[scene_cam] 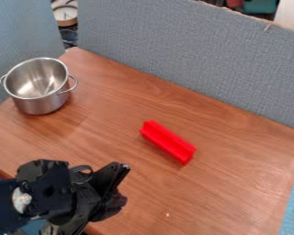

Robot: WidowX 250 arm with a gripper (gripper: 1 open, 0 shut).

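A black gripper (103, 195) reaches in from the bottom left, low over the wooden table (235, 184); whether its fingers are apart or together is hard to make out from this angle. A red rectangular block (167, 141) lies on the table right of centre, above and to the right of my gripper and apart from it. A steel pot (37, 92) with side handles stands at the upper left of the table, clear of both.
Grey padded walls (186, 55) border the table at the back and left. A blue strip (292, 204) runs along the right edge. The middle and right of the tabletop are mostly bare.
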